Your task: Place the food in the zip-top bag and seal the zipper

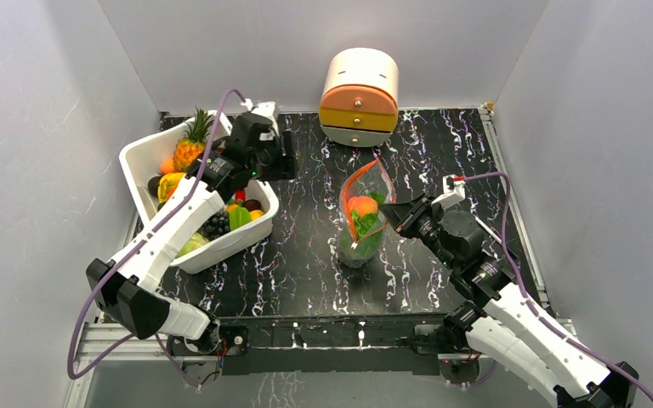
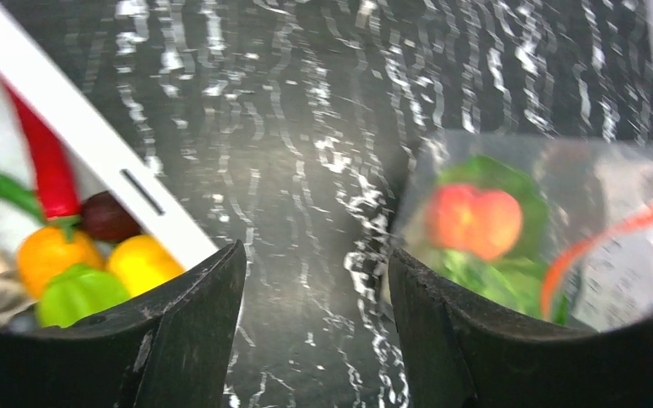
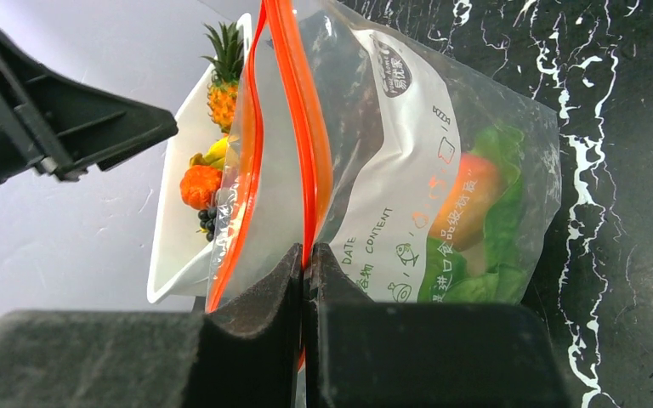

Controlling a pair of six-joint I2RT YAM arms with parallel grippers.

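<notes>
The zip top bag stands mid-table with orange-red food and green leafy items inside, its orange zipper edge rising at the mouth. My right gripper is shut on that zipper edge at the bag's side. My left gripper hangs raised above the table just right of the white bin, fingers apart and empty, facing down between bin and bag. The bin holds a pineapple, peppers, grapes and other produce.
A small drawer box stands at the back centre. The table is clear in front and between bin and bag. Grey walls close off the back and sides.
</notes>
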